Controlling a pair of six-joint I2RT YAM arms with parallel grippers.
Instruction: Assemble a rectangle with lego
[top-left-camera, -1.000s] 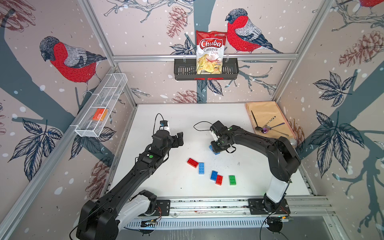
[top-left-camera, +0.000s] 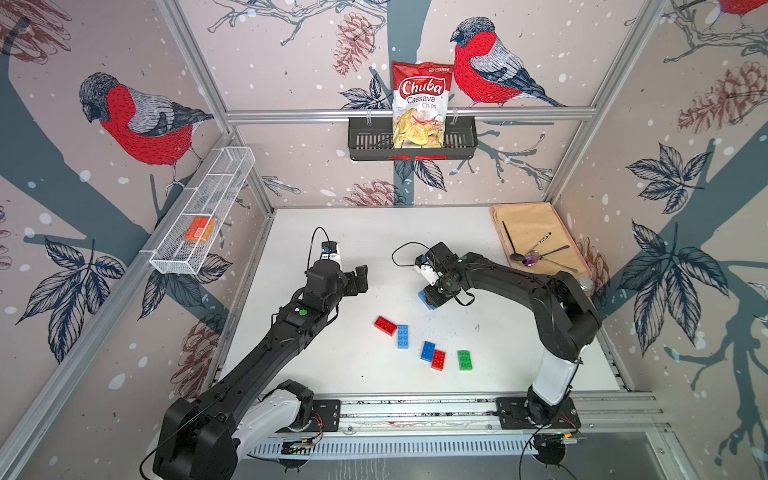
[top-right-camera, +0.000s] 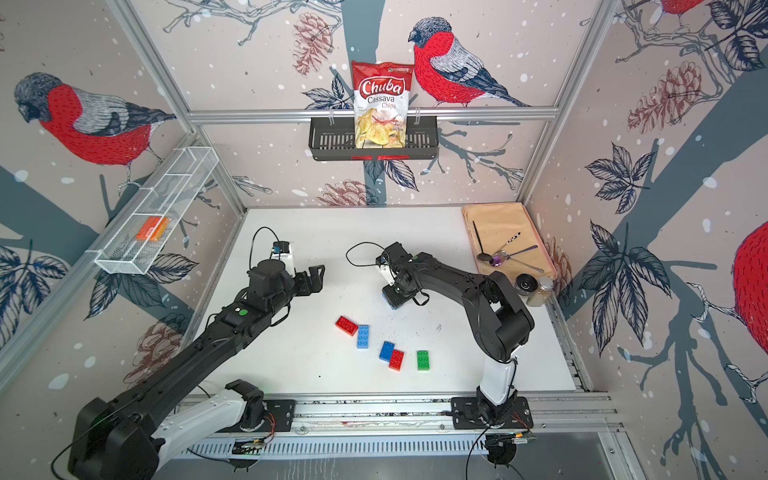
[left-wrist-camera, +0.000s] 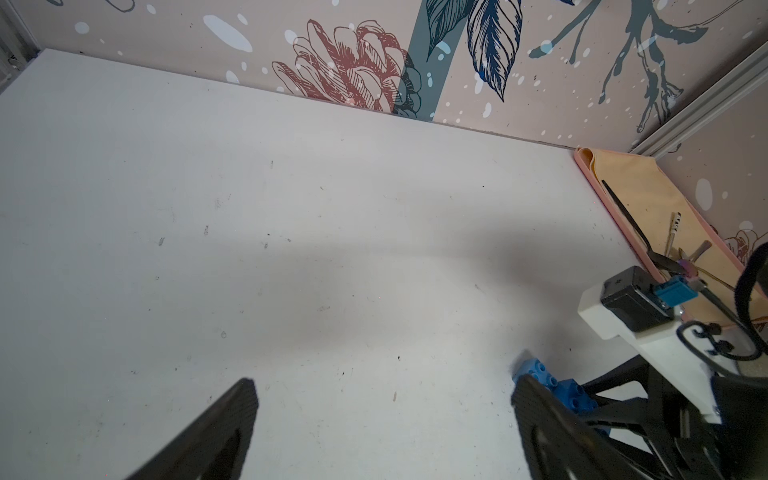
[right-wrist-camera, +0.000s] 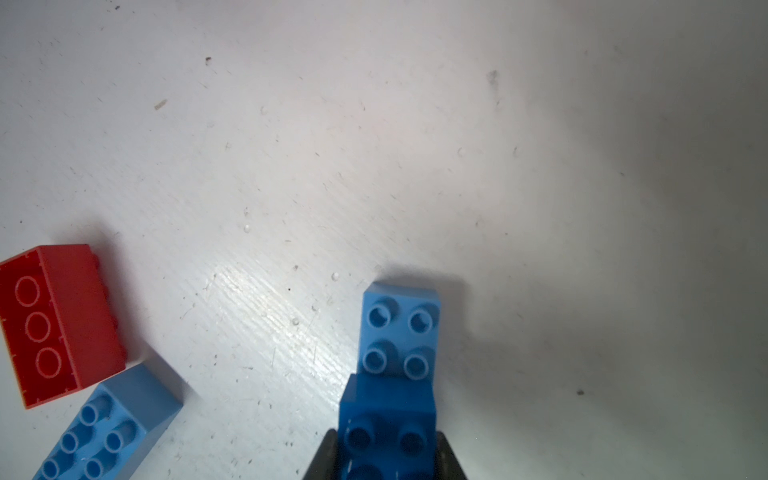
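My right gripper is low at the table's middle, its fingers either side of a dark blue brick (right-wrist-camera: 386, 416) that sits on or against a light blue brick (right-wrist-camera: 397, 320); whether it grips firmly is unclear. My left gripper (top-left-camera: 356, 278) stands open above the table to the left, nothing between its fingers. Nearer the front lie a red brick (top-left-camera: 385, 325), a light blue brick (top-left-camera: 402, 337), a blue brick (top-left-camera: 428, 350), a red brick (top-left-camera: 438, 360) and a green brick (top-left-camera: 465, 360).
A folded tan cloth (top-left-camera: 520, 224) with utensils lies at the back right, jars (top-right-camera: 541, 294) beside it. A wire basket (top-left-camera: 172, 264) hangs on the left wall. The back left and middle of the table are clear.
My right gripper has shifted slightly at the blue bricks, up and back down. My left arm and the loose bricks have not moved.
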